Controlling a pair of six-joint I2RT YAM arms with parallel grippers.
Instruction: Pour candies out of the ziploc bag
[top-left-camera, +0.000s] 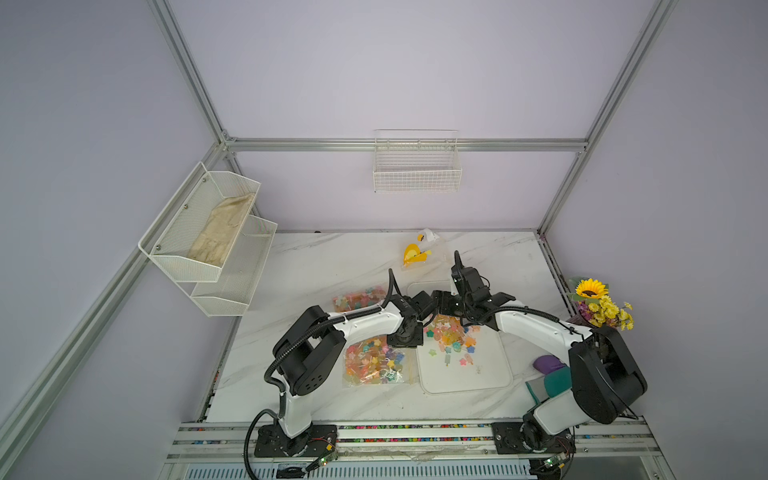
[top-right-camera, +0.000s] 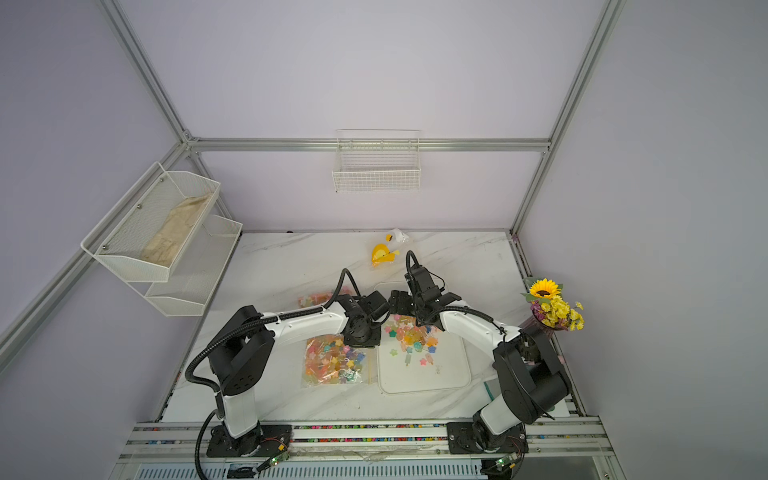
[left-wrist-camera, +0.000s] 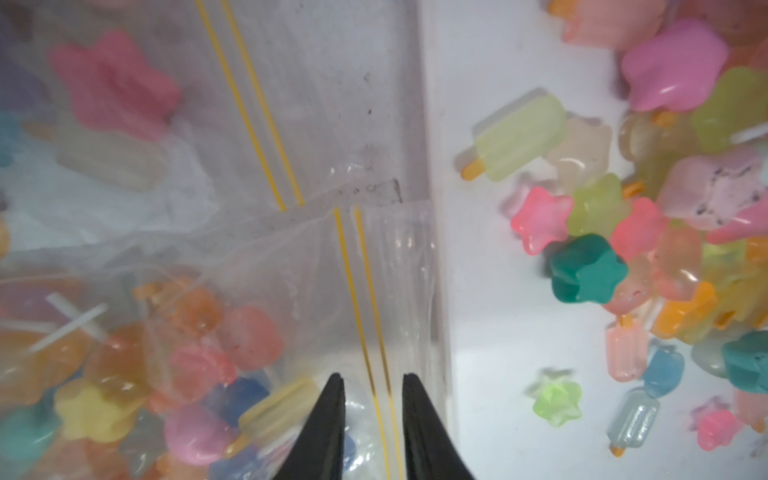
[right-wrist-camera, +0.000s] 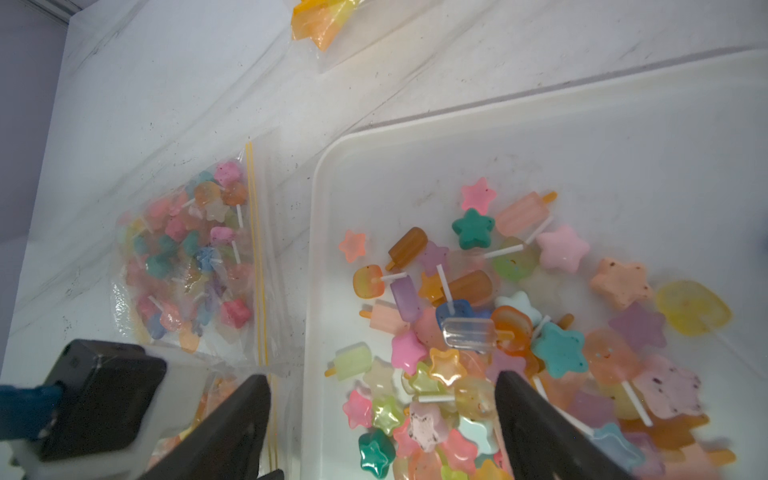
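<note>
Ziploc bags full of colourful candies lie left of a white tray (top-left-camera: 480, 368): a front one (top-right-camera: 332, 360) and a rear one (right-wrist-camera: 192, 256). Loose star, lollipop and popsicle candies (right-wrist-camera: 472, 352) are heaped in the tray. In the left wrist view my left gripper points down over the front bag's zip strip (left-wrist-camera: 360, 304), fingers slightly apart, beside the tray rim. My right gripper is open above the candies in the tray, nothing visible between its fingers.
A yellow item (top-left-camera: 413, 254) in clear plastic lies at the back. Wire baskets (top-left-camera: 200, 256) hang at left; flowers (top-left-camera: 600, 300) stand at right with purple and teal objects (top-left-camera: 552, 380) nearby. The back left table is clear.
</note>
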